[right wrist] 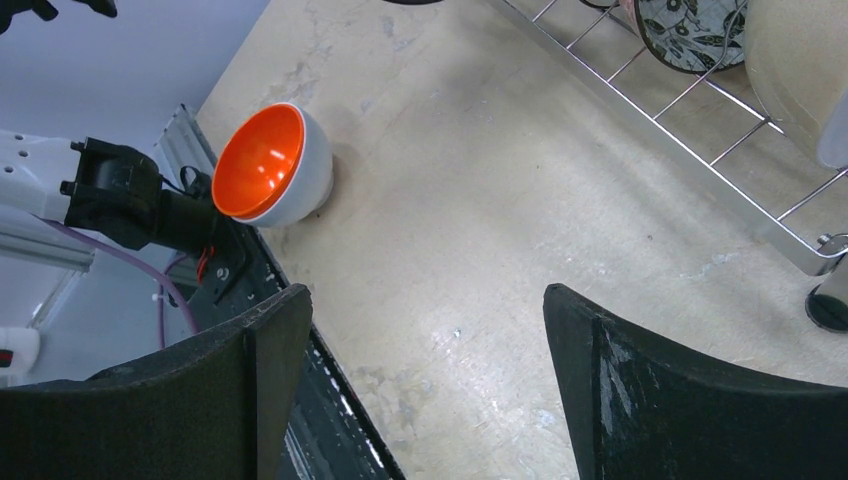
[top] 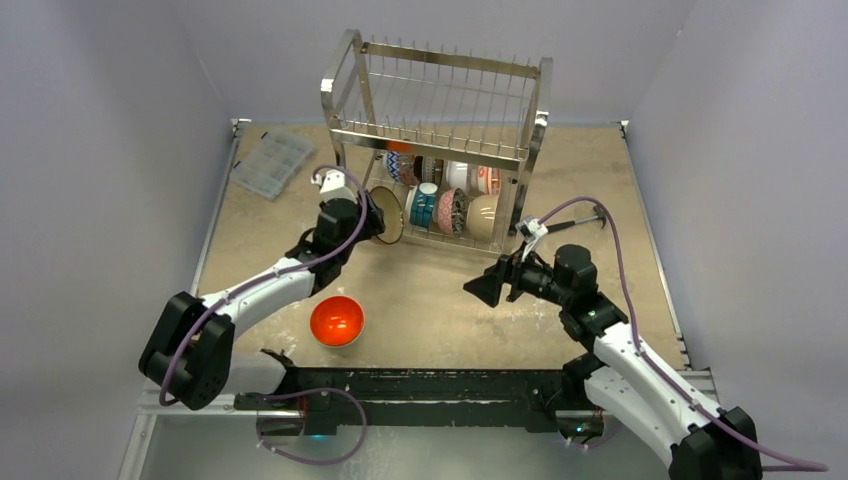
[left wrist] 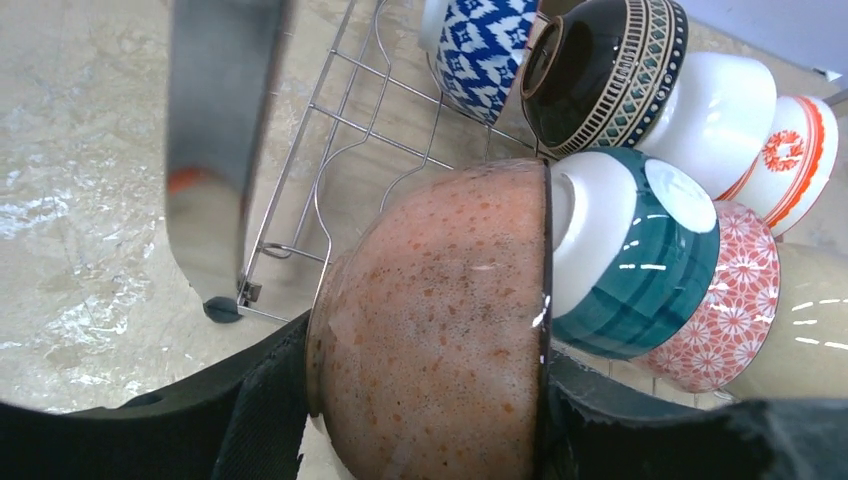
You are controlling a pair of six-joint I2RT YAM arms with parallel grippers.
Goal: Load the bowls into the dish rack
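A speckled beige bowl [left wrist: 430, 320] stands on its side at the left end of the rack's lower tier [left wrist: 330, 140], between the fingers of my left gripper [top: 368, 222]; whether they grip it is unclear. Beside it sit a teal bowl [top: 421, 204], a pink patterned bowl [top: 450, 211] and a cream bowl [top: 482, 216], with several others behind. An orange bowl [top: 336, 320] rests on the front left of the table. My right gripper [top: 495, 282] is open and empty, front right of the rack.
The rack's upper tier [top: 440, 90] looks empty. A clear plastic box [top: 270, 163] lies back left, and a hammer-like tool [top: 580, 220] right of the rack. The middle front of the table [top: 430, 320] is clear.
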